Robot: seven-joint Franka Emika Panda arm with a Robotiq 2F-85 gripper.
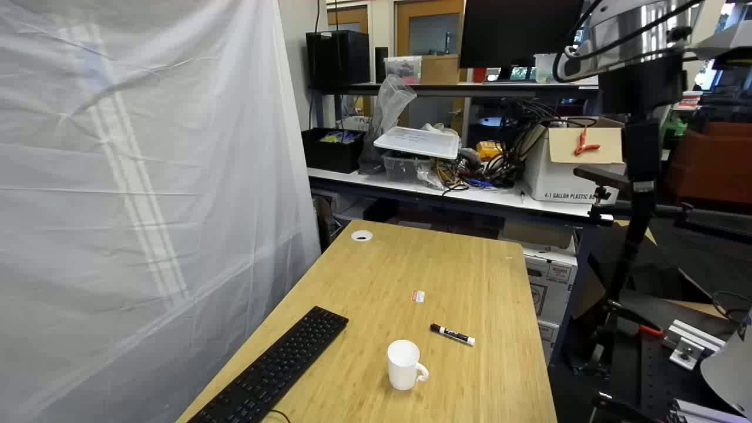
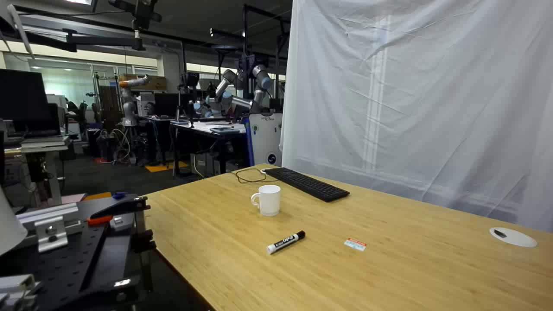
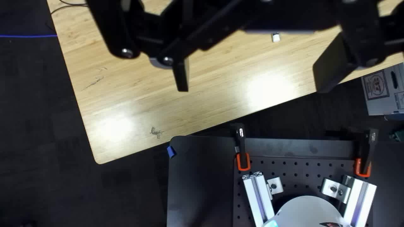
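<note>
On the wooden table stands an upright white mug (image 1: 403, 364), its handle toward the right in the first exterior view; the second exterior view shows the same mug (image 2: 269, 200). A black-and-white marker (image 1: 452, 334) lies on its side near it, also seen whole from the other side. Only the marker's white end (image 3: 276, 37) shows in the wrist view, the rest hidden behind my gripper. My gripper is open above the table, its fingers wide apart and nothing between them. The mug is out of sight in the wrist view.
A black keyboard (image 1: 275, 368) lies along the curtain side of the table (image 1: 451, 261). A small label (image 1: 419, 296) and a round white cable cover (image 1: 361, 235) are farther back. Clamps (image 3: 243, 161) and metal brackets surround the robot's base. Much of the tabletop is bare.
</note>
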